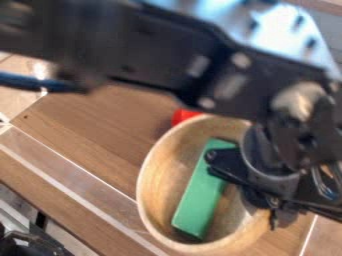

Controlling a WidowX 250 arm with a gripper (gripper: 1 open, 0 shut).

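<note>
A round wooden bowl point(158, 195) is at the lower centre of the view, held up off the wooden surface and tilted. Inside it lies a long green block point(198, 195). My gripper point(267, 195) is at the bowl's right side, shut with the bowl's right rim apparently between its fingers, though the fingertips are partly hidden by the gripper body. A red object point(185, 115) shows just behind the bowl, mostly covered by my arm.
The wooden surface point(87, 140) is clear to the left, bordered by a transparent strip along its lower edge. My arm hides much of the top of the view.
</note>
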